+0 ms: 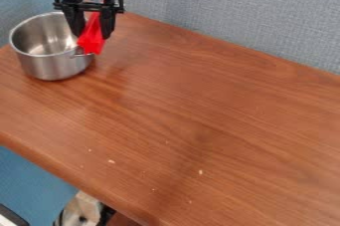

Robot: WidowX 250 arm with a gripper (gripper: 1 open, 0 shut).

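At the upper left, my black gripper is shut on a red object, which looks soft and hangs down at the right side of a steel pot. The pot stands upright on the wooden table near its left end. The red object's lower tip is at the pot's right rim; whether it touches cannot be told.
The wooden table is clear across the middle and right. A grey textured wall runs behind it. Below the table's front left edge, some dark and light items are partly visible.
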